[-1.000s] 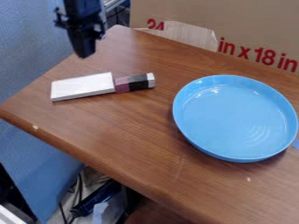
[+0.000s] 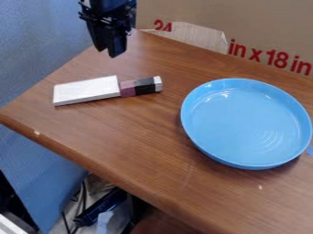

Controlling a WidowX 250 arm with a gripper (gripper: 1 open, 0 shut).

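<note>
My gripper point(image 2: 113, 41) hangs in the upper left of the camera view, dark and pointing down, above the table's far left part; whether its fingers are open or shut is not clear. Below it on the wooden table lies a long white bar point(image 2: 86, 90) joined or touching a shorter piece point(image 2: 139, 86) with pink and black sections. A round light blue plate point(image 2: 244, 123) sits on the right half of the table.
The wooden table point(image 2: 146, 164) has bare room in front and between bar and plate. A cardboard box point(image 2: 257, 27) with red lettering stands at the back. A blue padded surface and clutter lie beyond the left edge.
Over the last second my gripper has moved right and somewhat upward. The objects on the table have stayed in place.
</note>
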